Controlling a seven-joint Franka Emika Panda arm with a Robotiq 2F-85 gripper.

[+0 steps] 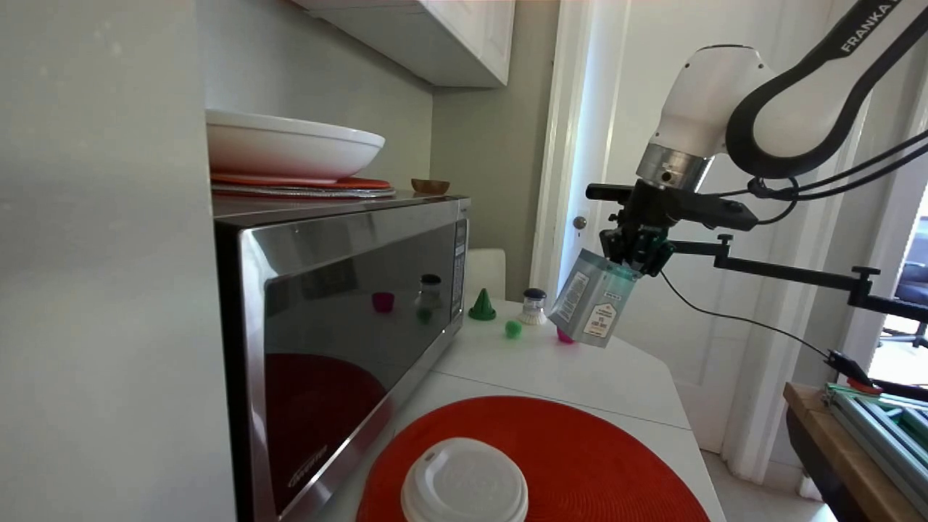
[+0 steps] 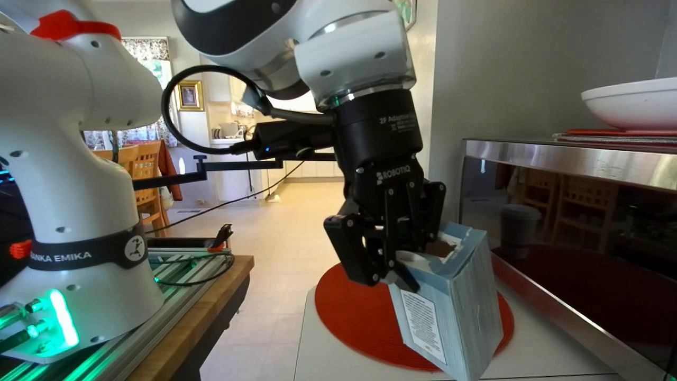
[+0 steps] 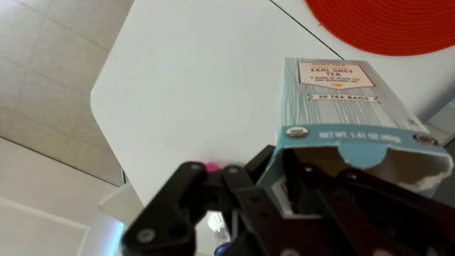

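An open-topped, pale blue Earl Grey tea box (image 3: 332, 100) hangs tilted above the white table. My gripper is shut on one side wall near its open end, one finger inside the box and one outside. In exterior view 2 the box (image 2: 482, 311) slants down and to the right beneath the gripper (image 2: 406, 266). Exterior view 1 has the box (image 1: 584, 300) in the air over the far part of the table, partly covering a pink cup (image 1: 565, 336). What lies deep inside the box is hidden.
A microwave (image 1: 348, 330) lines the table's wall side. A white-lidded cup (image 1: 465, 487) stands on the red round mat (image 1: 600, 461). Near the far end are a green cone (image 1: 482, 306), a small green ball (image 1: 513, 330) and a brush (image 1: 533, 306). White table (image 3: 179, 85) is bare beside the mat.
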